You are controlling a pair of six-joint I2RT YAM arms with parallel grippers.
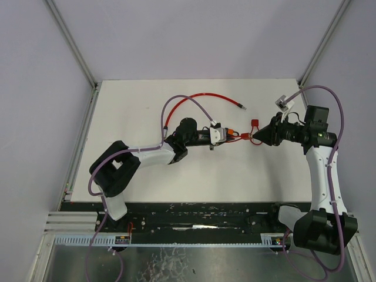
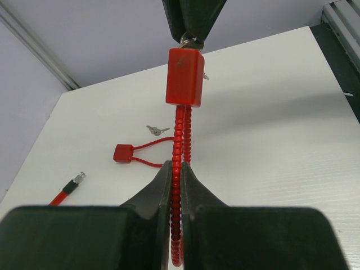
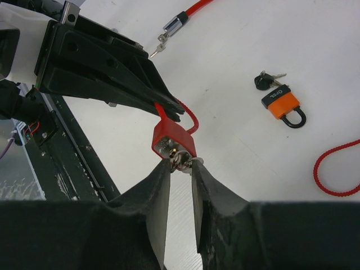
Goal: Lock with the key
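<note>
In the left wrist view a red padlock stands on its red cord loop, which is held between the shut fingers of my left gripper; its silver end points up into my right gripper. In the right wrist view my right gripper has its fingertips at that silver end, around small metal parts, possibly the key; how far they are closed is unclear. The top view shows both grippers meeting at this lock, right of the table's middle.
A second red lock with keys, an orange padlock with keys, and a red cable lock lie behind on the white table. The front of the table is clear.
</note>
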